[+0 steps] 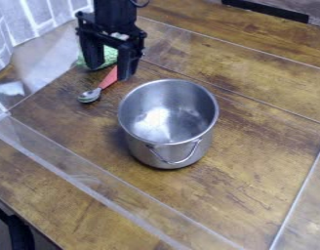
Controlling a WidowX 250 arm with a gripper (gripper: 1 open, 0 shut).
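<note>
A steel pot [168,146] with a wire handle stands in the middle of the wooden table. Up and to the left of it, my black gripper [108,57] hangs over a green object [95,61], partly hiding it. A spoon [91,95] with a red handle lies just below the gripper, left of the pot. Whether the gripper's fingers are open or shut, or hold anything, I cannot tell.
Clear plastic panels edge the table [254,78] along the left and the lower right. The wood to the right of and in front of the pot is bare.
</note>
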